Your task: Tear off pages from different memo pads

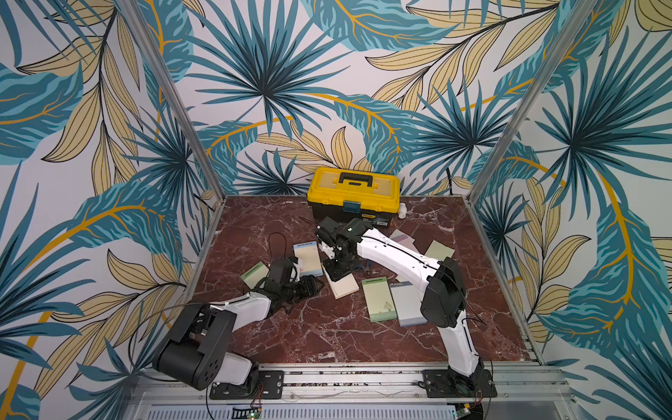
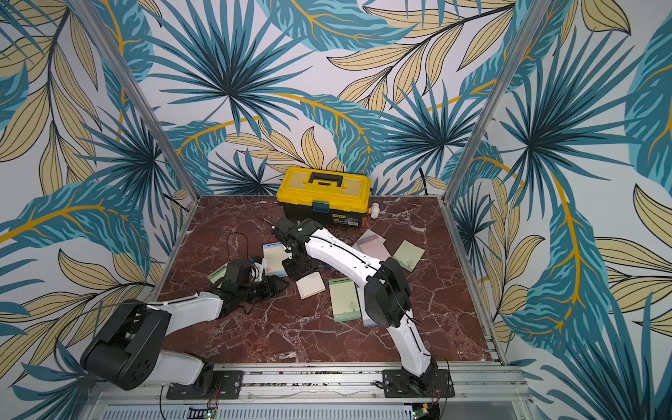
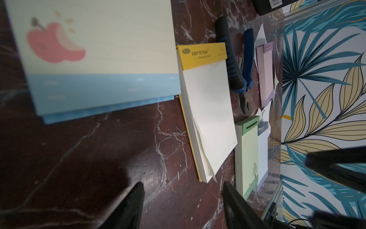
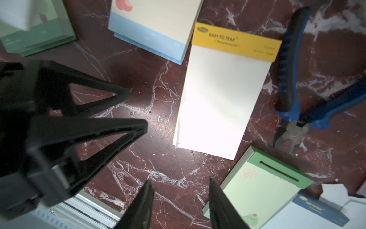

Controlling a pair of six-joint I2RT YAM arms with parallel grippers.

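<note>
A white pad with yellow "EASY TO TEAR" header (image 4: pixel 220 99) lies centrally, some sheets lifted along one edge. The apple-decorated blue-edged pad (image 3: pixel 95 42) and green pads (image 4: pixel 255 190) lie around it. My left gripper is low beside the white pad, fingers apart, nothing visible between them. My right gripper hangs over the white pad's area, open and empty; in the right wrist view the left gripper's black fingers reach in from the left.
Blue pliers (image 4: pixel 287 68) lie right of the white pad. A yellow toolbox (image 1: pixel 353 192) stands at the back. Pink and pale pads crowd the right. The front strip of table is bare.
</note>
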